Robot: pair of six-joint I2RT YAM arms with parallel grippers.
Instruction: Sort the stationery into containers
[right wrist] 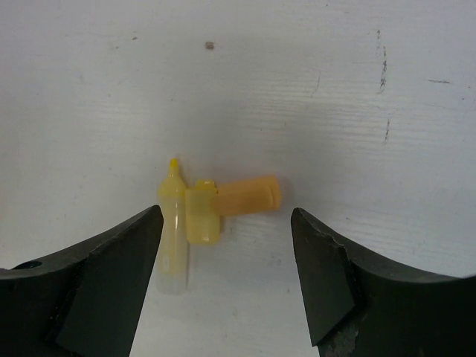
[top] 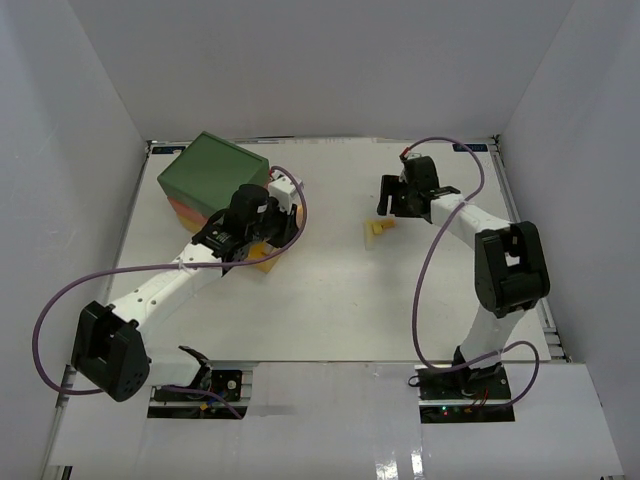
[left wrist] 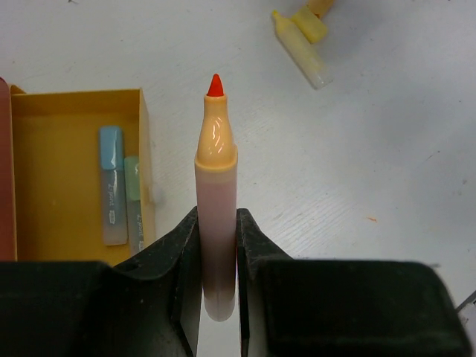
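Note:
My left gripper is shut on an uncapped marker (left wrist: pixel 217 249) with an orange collar and red tip, pointing away from the fingers. In the top view this arm is at the boxes on the left. A yellow box (left wrist: pixel 56 100) in the left wrist view holds a blue-capped marker (left wrist: pixel 113 186) and a green-capped one (left wrist: pixel 134 204). My right gripper stands open above the table, its fingers well apart. Beyond them show an uncapped yellow marker (right wrist: pixel 173 230), a yellow cap (right wrist: pixel 199 219) beside it and an orange cap (right wrist: pixel 249 195) against the yellow cap.
A green box (top: pixel 213 170) stands at the back left, with a reddish box (top: pixel 187 214) partly visible beneath its front edge. The left arm covers part of the yellow box in the top view. The table's centre and front are bare.

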